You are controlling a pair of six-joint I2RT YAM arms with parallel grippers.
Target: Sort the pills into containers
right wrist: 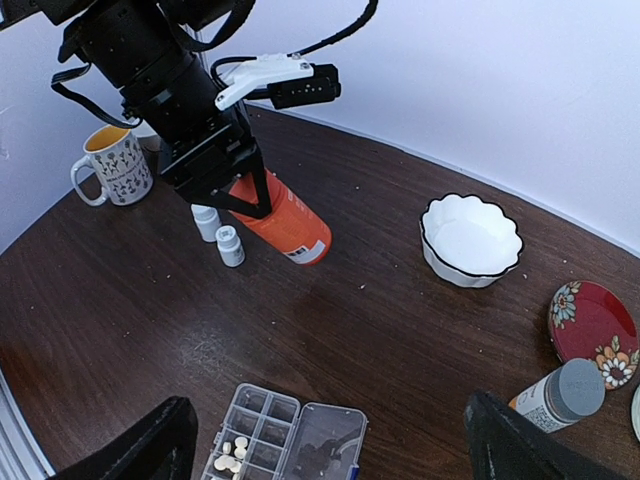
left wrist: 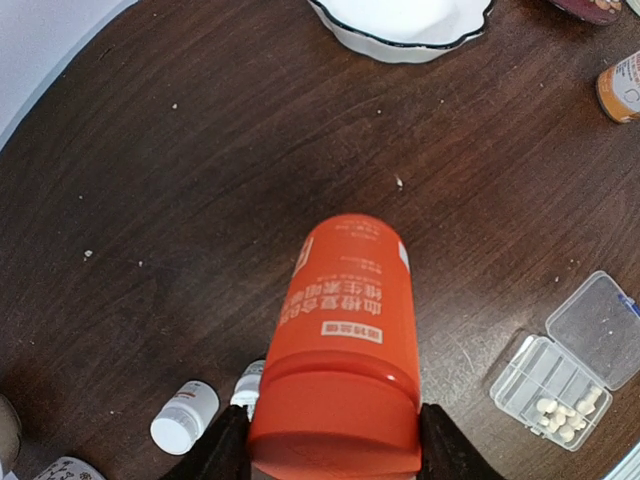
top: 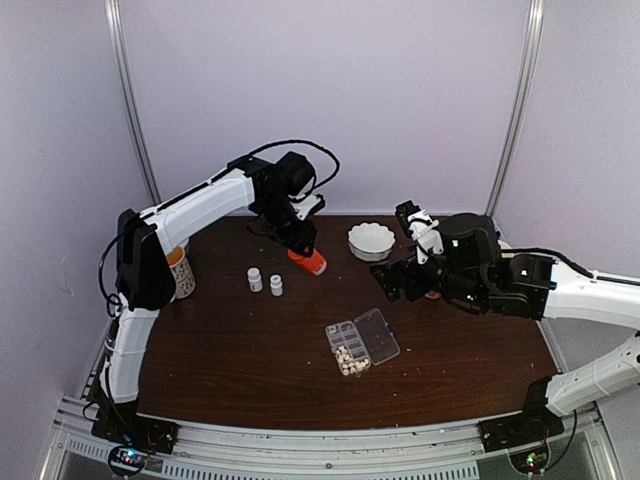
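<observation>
My left gripper is shut on an orange-red bottle (left wrist: 345,320), which it holds tilted above the table near two small white bottles. In the top view, the bottle (top: 308,262) shows just below the left gripper (top: 300,248). My right gripper stands open with nothing between its fingers, over the right half of the table. A clear divided pill box (top: 347,348) lies with its lid (top: 377,336) open at the front middle. White pills (left wrist: 568,420) fill some of its compartments; others look empty.
Two small white bottles (right wrist: 208,222) stand left of centre. A white scalloped bowl (top: 371,240) sits at the back. To the right are an orange-based bottle with a grey lid (right wrist: 562,396) and a red flowered dish (right wrist: 594,330). A mug (right wrist: 118,165) stands far left.
</observation>
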